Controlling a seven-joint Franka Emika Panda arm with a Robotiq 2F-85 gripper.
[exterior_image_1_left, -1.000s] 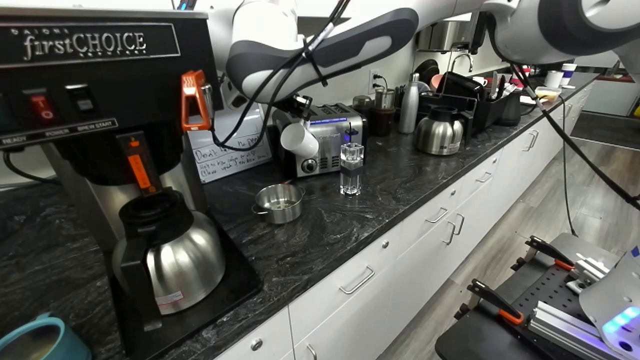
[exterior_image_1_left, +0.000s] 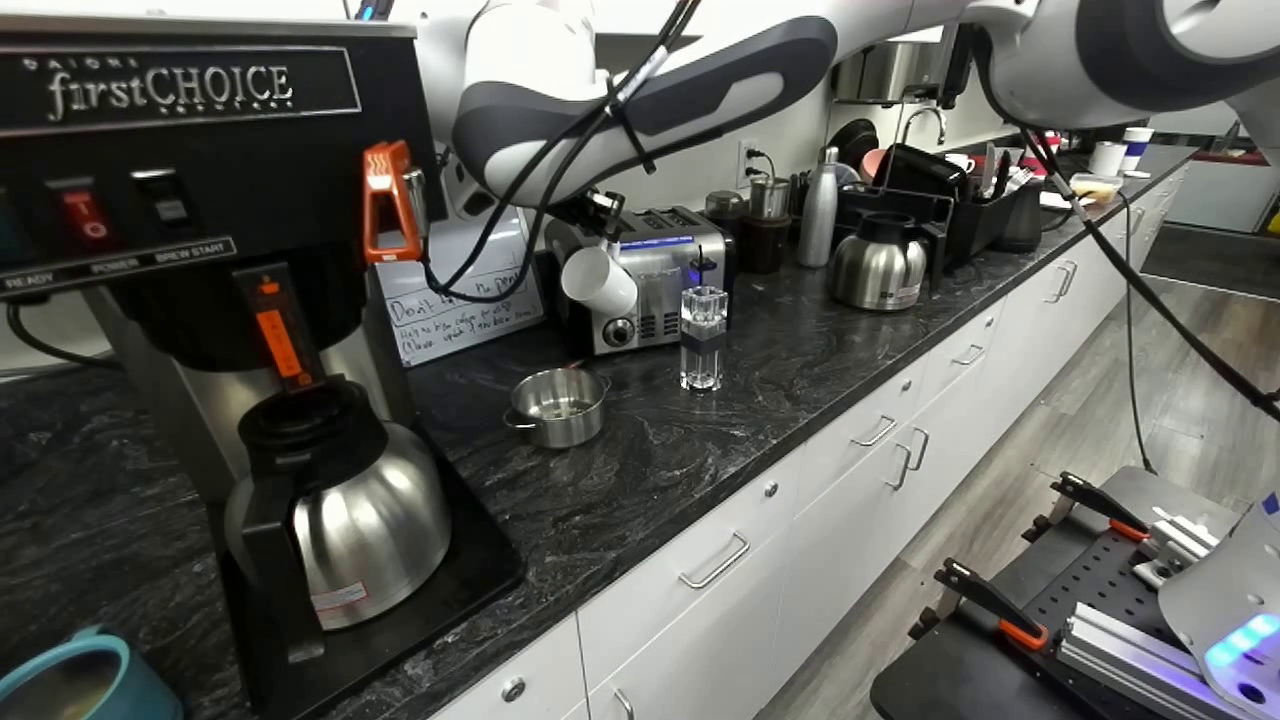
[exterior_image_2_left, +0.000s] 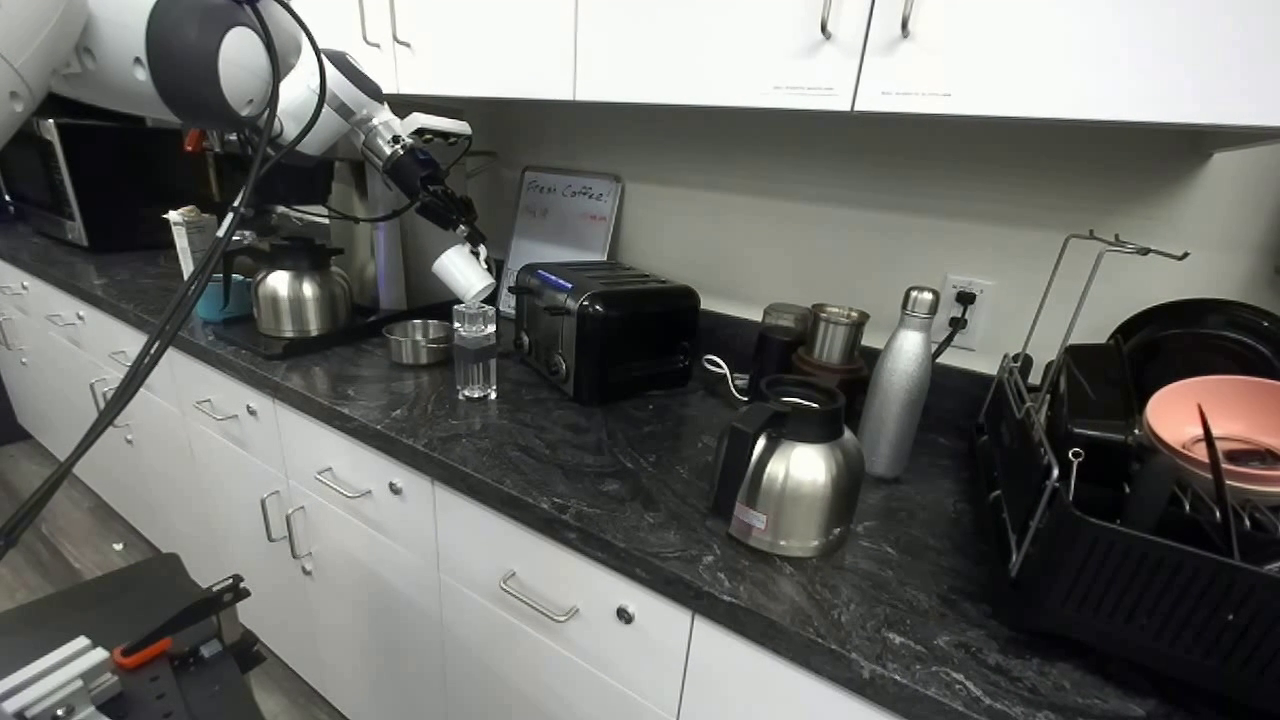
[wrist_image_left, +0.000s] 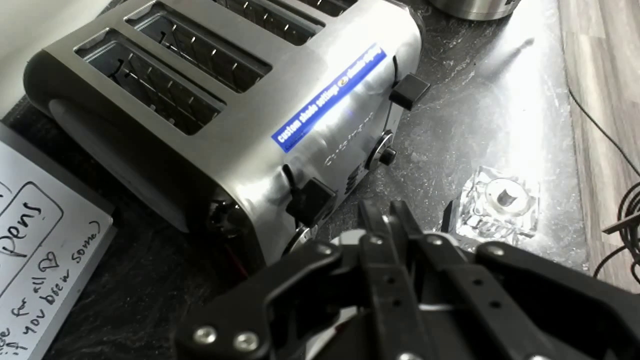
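Observation:
A small white cup (exterior_image_1_left: 600, 281) hangs tilted in the air in front of the toaster, with my gripper shut on its handle side. In exterior view 2 the same cup (exterior_image_2_left: 464, 274) is just above and behind the clear grinder. Most of it is hidden beneath the fingers in the wrist view, where only pale edges show. On the counter below and to its left in exterior view 1 sits a small steel pot (exterior_image_1_left: 559, 407) with loop handles. The clear grinder (exterior_image_1_left: 703, 338) stands upright to the right of the pot.
The steel toaster (wrist_image_left: 240, 114) is close beside my fingers, with a whiteboard (exterior_image_1_left: 462, 288) behind. A coffee maker with a carafe (exterior_image_1_left: 372, 510) fills the left. Another carafe (exterior_image_2_left: 797, 474) and a silver bottle (exterior_image_2_left: 897, 384) stand further along. The counter's front strip is clear.

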